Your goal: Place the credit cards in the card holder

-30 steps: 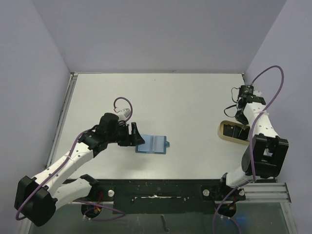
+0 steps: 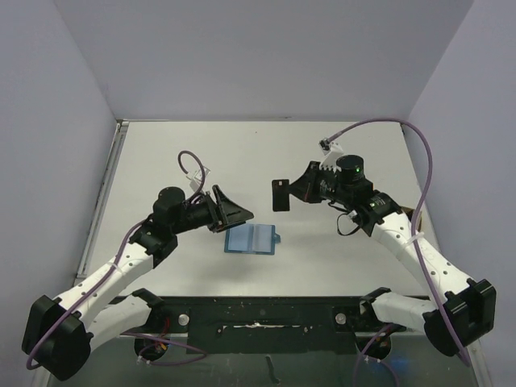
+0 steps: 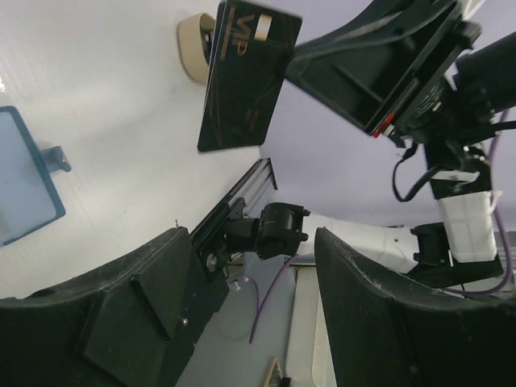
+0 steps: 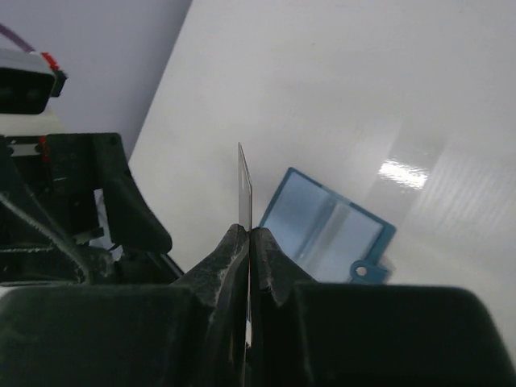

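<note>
A black credit card [image 2: 280, 196] hangs upright from my right gripper [image 2: 297, 191], which is shut on it; the left wrist view shows the card [image 3: 246, 72] face-on with VIP lettering, and the right wrist view shows it edge-on. My left gripper [image 2: 230, 210] is to the card's left with its fingers apart, nothing between them. Below the two, on the table, lies the blue card holder [image 2: 240, 240], with two panels and a small tab at its right side.
A tan box [image 3: 193, 56] shows behind the card in the left wrist view, mostly hidden by the right arm [image 2: 403, 234] in the top view. The table's middle back is clear. Walls stand at the sides and back.
My right gripper has come from the box at the far right toward the middle with the card. My left gripper has shifted slightly up and turned toward it.
</note>
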